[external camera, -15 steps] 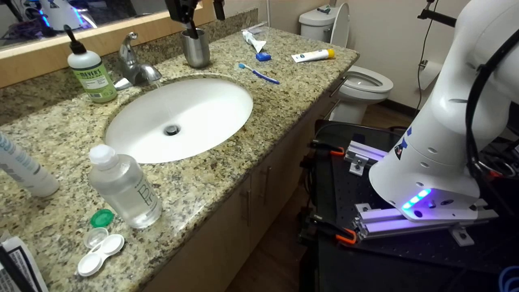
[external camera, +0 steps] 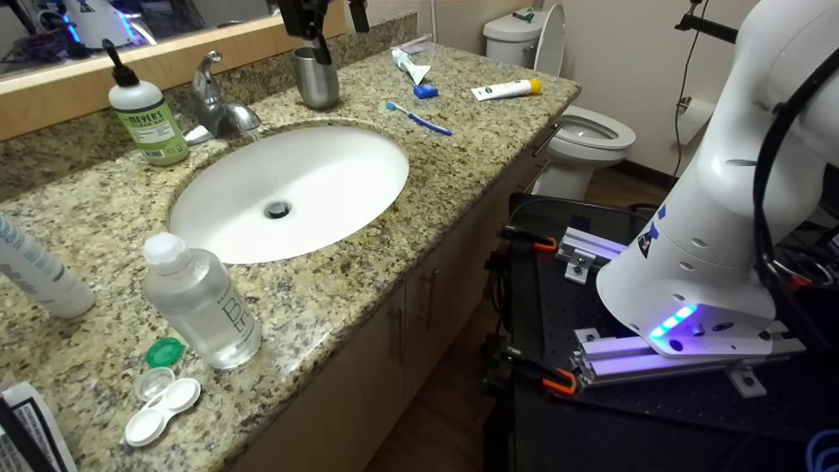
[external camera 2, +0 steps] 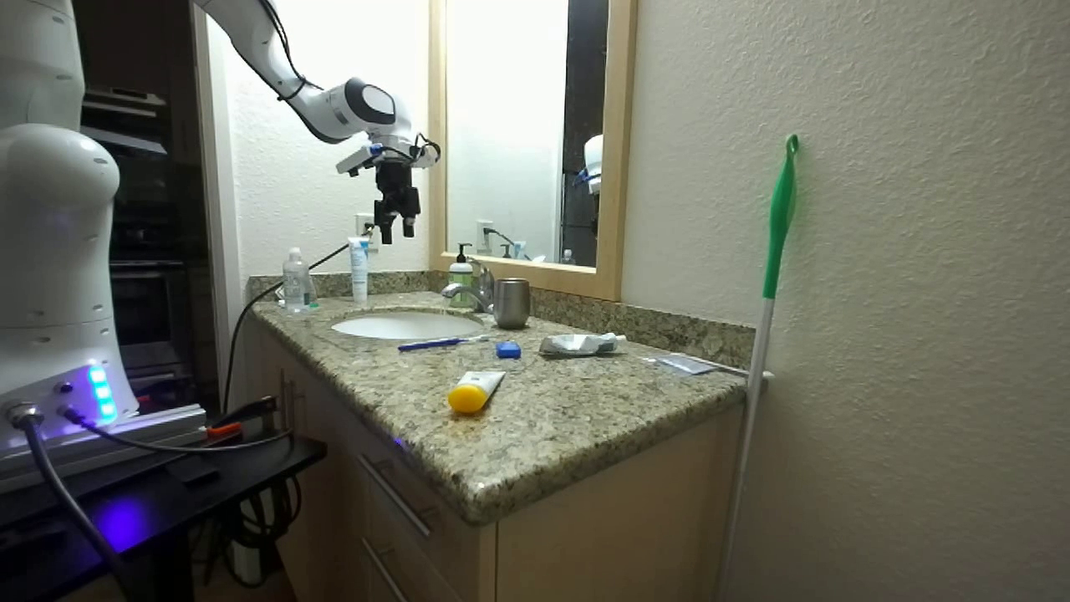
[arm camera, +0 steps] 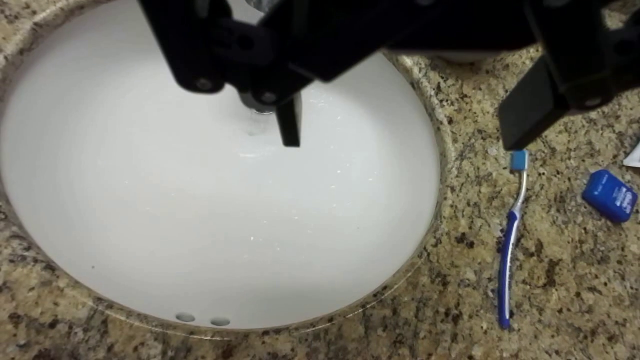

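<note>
My gripper is open, its dark fingers point(arm camera: 290, 123) spread wide with nothing held between them. It hangs well above the counter in exterior view 2. Below it in the wrist view lies the white oval sink point(arm camera: 180, 198); the blue toothbrush point(arm camera: 507, 264) rests to the right of the basin. A thin stream seems to fall from the chrome faucet point(external camera: 236, 118). Behind the sink stands a metal cup point(external camera: 318, 82), its rim partly covered by a finger in exterior view 1.
Near the cup are a soap bottle point(external camera: 149, 122), a blue floss box point(external camera: 425, 92), a crumpled white tube point(external camera: 411, 68) and a yellow-capped tube point(external camera: 505, 90). A clear bottle point(external camera: 206, 307) and an open lens case point(external camera: 164, 412) occupy the counter's near end. The mirror borders the back.
Over the last second my gripper has shifted slightly to the right in exterior view 1. The objects on the counter have stayed in place.
</note>
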